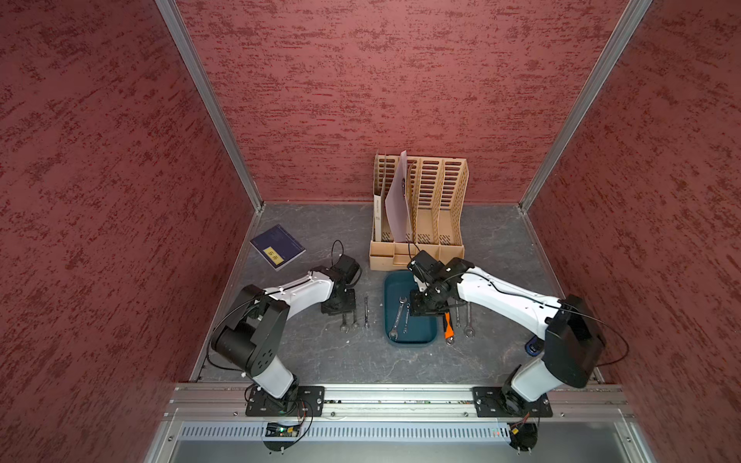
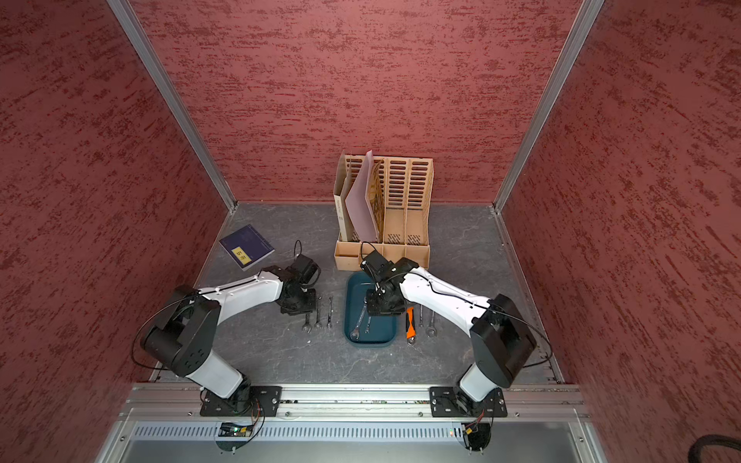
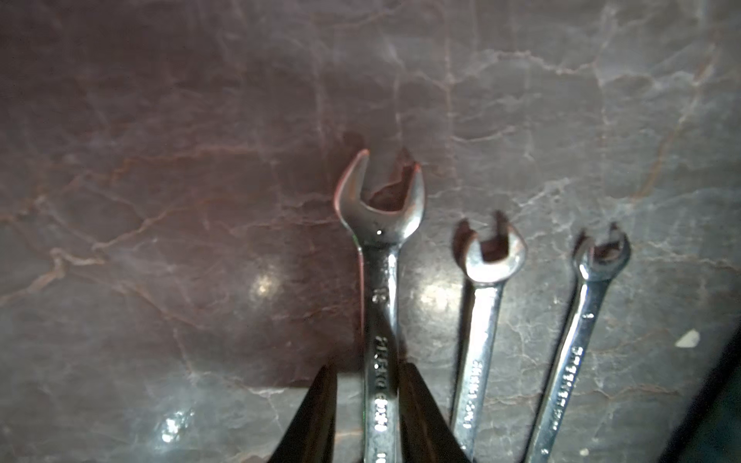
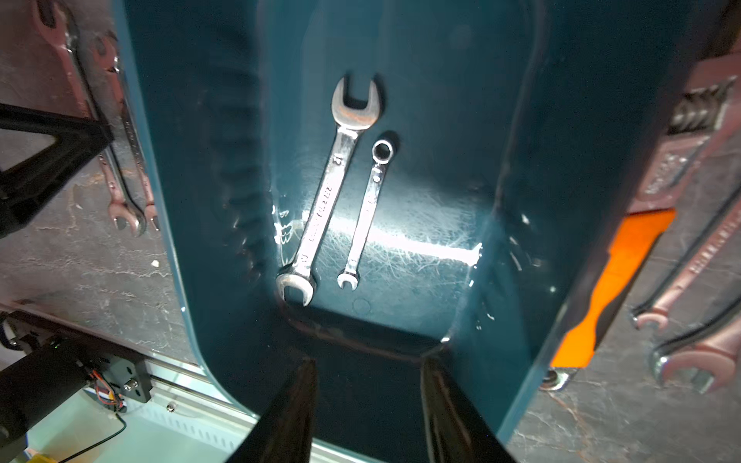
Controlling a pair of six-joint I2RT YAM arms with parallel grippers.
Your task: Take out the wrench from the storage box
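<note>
Two silver wrenches lie on the floor of the dark teal storage box: a longer open-ended wrench and a smaller wrench beside it. Over the box hangs my right gripper, open and empty, its fingertips nearer the box's front end. On the table left of the box, my left gripper is part open above the largest of three wrenches, with a fingertip on each side of the handle. Whether the fingers touch it cannot be told. A middle wrench and a thin wrench lie to its right.
Right of the box lie an orange-handled adjustable wrench and two more wrenches. A wooden file rack stands behind the box, and a blue book rests at the back left. The front table strip is clear.
</note>
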